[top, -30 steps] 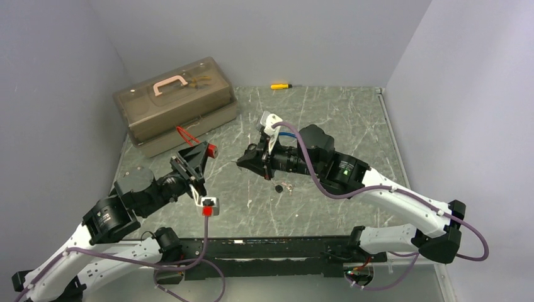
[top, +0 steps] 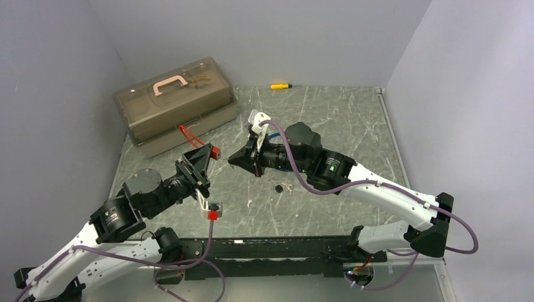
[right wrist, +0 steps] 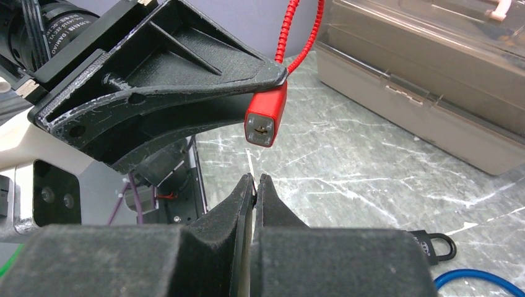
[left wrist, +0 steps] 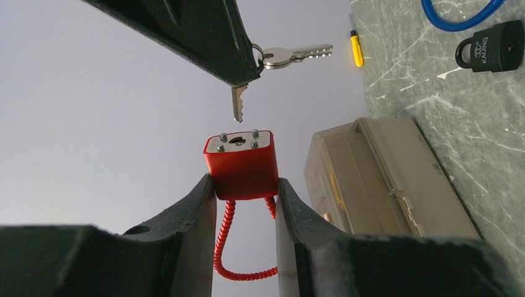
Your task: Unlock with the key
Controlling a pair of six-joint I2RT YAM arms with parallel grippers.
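A red padlock (left wrist: 241, 170) with a red cable shackle is clamped between the fingers of my left gripper, its keyhole face turned toward the right gripper. My right gripper is shut on a thin key (right wrist: 250, 162), whose blade sticks out past the fingertips. In the left wrist view the key blade (left wrist: 238, 104) points at the keyhole with a small gap between them. A second key (left wrist: 297, 55) hangs from the same ring beside the right fingers. From above, the padlock (top: 216, 153) and the key tip face each other above the table.
A brown translucent toolbox (top: 142, 107) stands at the back left. On the table are a black padlock (left wrist: 495, 48), a blue cable (left wrist: 455, 26), a yellow screwdriver (top: 281, 87) and small keys (top: 289, 187). The table's right side is clear.
My right gripper has moved left with the key, toward the padlock. The left gripper and padlock shifted slightly right and down in the top view.
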